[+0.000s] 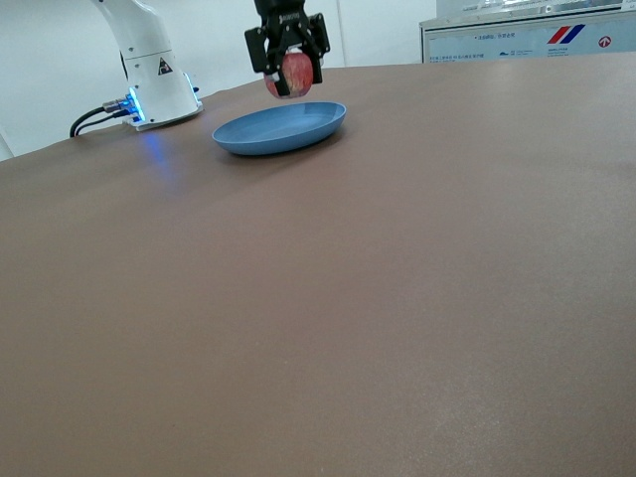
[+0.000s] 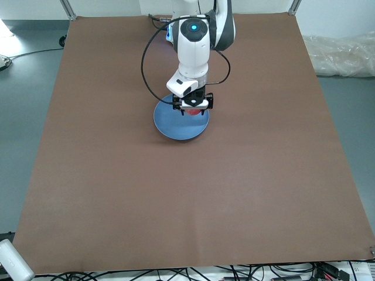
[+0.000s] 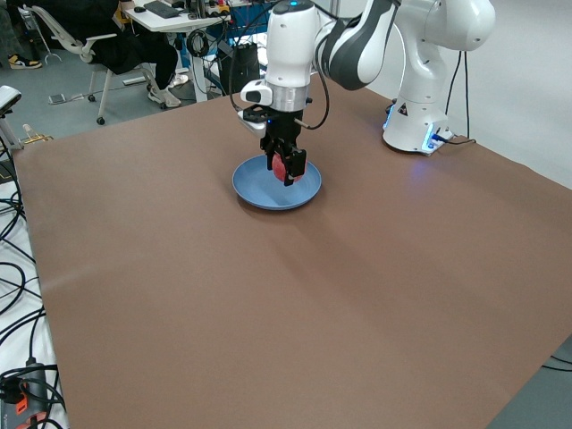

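Observation:
My gripper (image 1: pixel 287 70) is shut on a red apple (image 1: pixel 294 78), holding it above a blue plate (image 1: pixel 248 139) in the top view. In the left view the gripper (image 2: pixel 193 110) and apple (image 2: pixel 193 111) are over the plate (image 2: pixel 181 130), the apple mostly hidden beneath the black fingers. In the right view the apple (image 3: pixel 278 164) shows red between the fingers of the gripper (image 3: pixel 285 168), over the plate (image 3: pixel 250 188).
The brown table (image 2: pixel 193 205) is bare around the plate. The white arm base (image 1: pixel 159 94) stands at the back. Cables lie along the near edge in the left view.

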